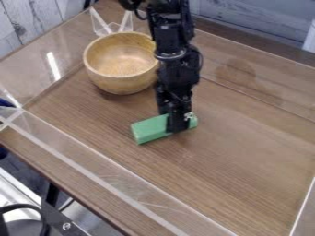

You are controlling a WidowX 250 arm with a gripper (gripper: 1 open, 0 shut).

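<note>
A green rectangular block [155, 131] lies flat on the wooden table [222, 175], angled up toward the right. The black gripper [178, 118] is down at the right end of the block, its lower parts overlapping it. Whether its fingers are closed on the block is hard to tell.
A tan bowl [110, 64] stands at the upper left, close beside the arm, with a white angular object [110, 20] behind it. Dark cables show at the lower left. The right and front of the table are clear.
</note>
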